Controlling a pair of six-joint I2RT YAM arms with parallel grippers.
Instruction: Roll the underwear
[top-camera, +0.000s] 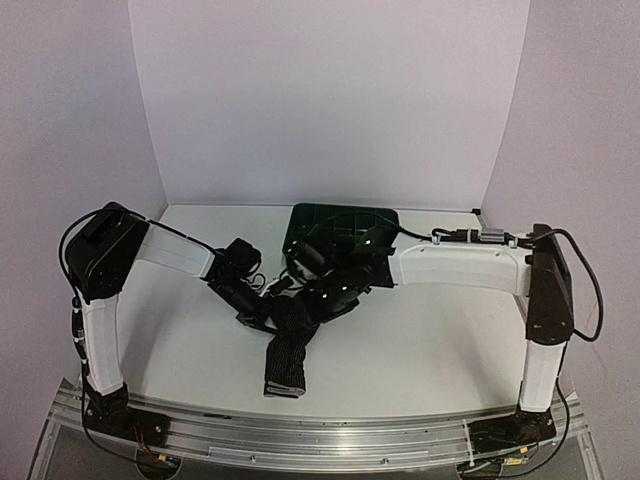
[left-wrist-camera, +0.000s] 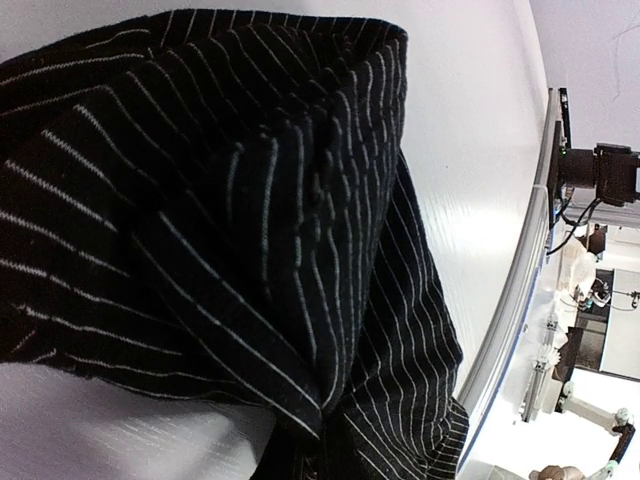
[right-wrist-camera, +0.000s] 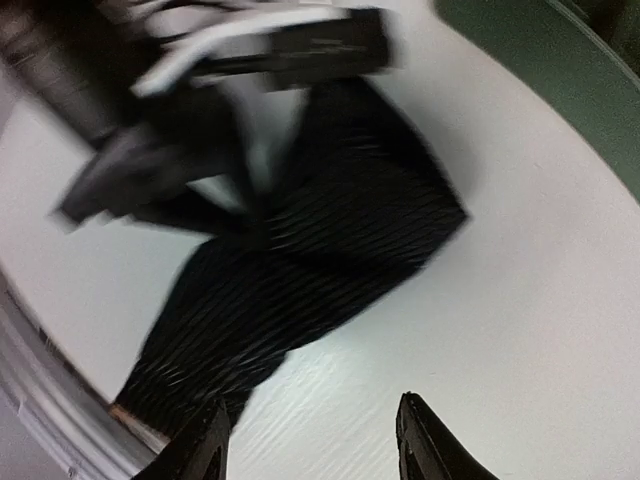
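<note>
The black underwear with white pinstripes lies on the table in a folded, bunched strip reaching toward the front edge. In the left wrist view its folds fill much of the picture. My left gripper is at its upper part; the fingers are mostly hidden by cloth, so their state is unclear. My right gripper hangs above the table beside the cloth, fingertips apart, nothing between them.
A green compartment box stands at the back, partly hidden by the right arm. The table is clear to both sides; a metal rail runs along the front.
</note>
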